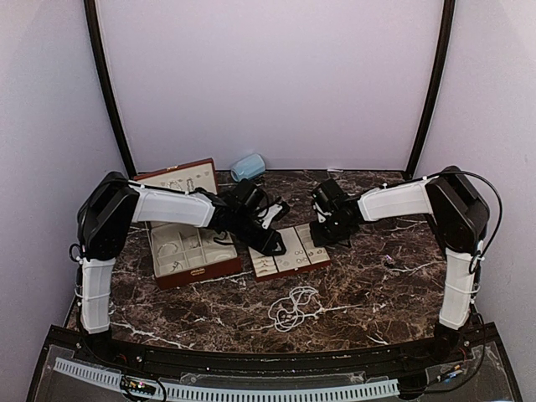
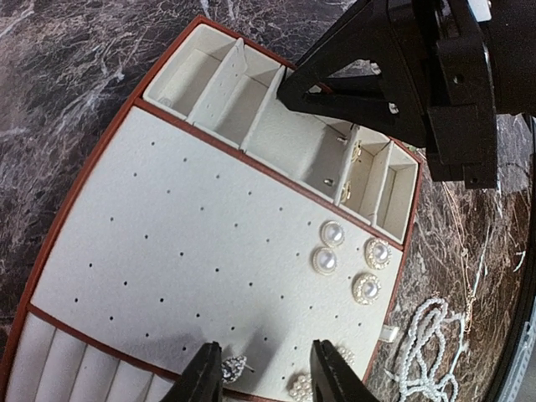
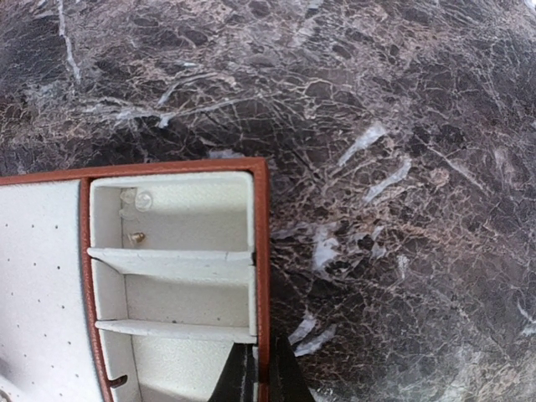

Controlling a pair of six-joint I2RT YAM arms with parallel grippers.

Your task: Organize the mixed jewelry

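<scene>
The red-edged jewelry tray (image 1: 291, 238) lies mid-table with both grippers over it. In the left wrist view, my left gripper is part open above the white pegged panel (image 2: 167, 226). A small silver earring (image 2: 234, 368) is between its fingers, nearer the left one; no grip on it shows. Pearl earrings (image 2: 332, 234) and beaded ones (image 2: 301, 387) sit along the panel's side. My right gripper is shut on the tray's red outer rim (image 3: 262, 251), beside the small compartments. One compartment holds small clear and gold pieces (image 3: 143, 200).
An open jewelry box (image 1: 198, 270) stands left of the tray. A white bead necklace (image 1: 295, 306) lies loose in front, and a light-blue object (image 1: 248, 167) is at the back. The marble surface on the right is mostly clear.
</scene>
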